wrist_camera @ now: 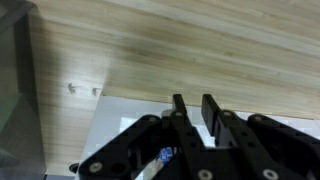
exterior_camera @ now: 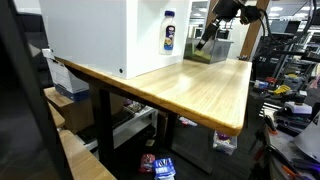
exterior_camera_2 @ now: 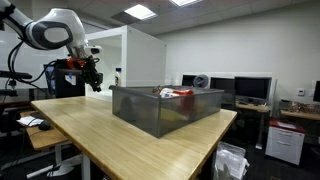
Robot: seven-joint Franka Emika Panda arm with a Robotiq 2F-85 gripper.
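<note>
My gripper is above the wooden table, with a narrow gap between its fingers and nothing visible in it. In exterior view 1 the gripper [exterior_camera: 202, 44] appears small, to the right of a bottle. This bottle [exterior_camera: 167, 36] stands upright with a blue cap and blue label, close to the white block. A grey bin [exterior_camera_2: 155, 108] sits on the table, holding red and white items. Its dark side [wrist_camera: 22, 95] fills the left edge of the wrist view. Something blue [wrist_camera: 166, 154] shows partly behind the gripper; I cannot tell what it is.
A large white block [exterior_camera: 100, 35] stands at one end of the table [exterior_camera: 190, 88]. Bare wood [exterior_camera_2: 92, 125] lies in front of the bin. Under the table are a blue box [exterior_camera: 164, 167] and other small boxes on the floor.
</note>
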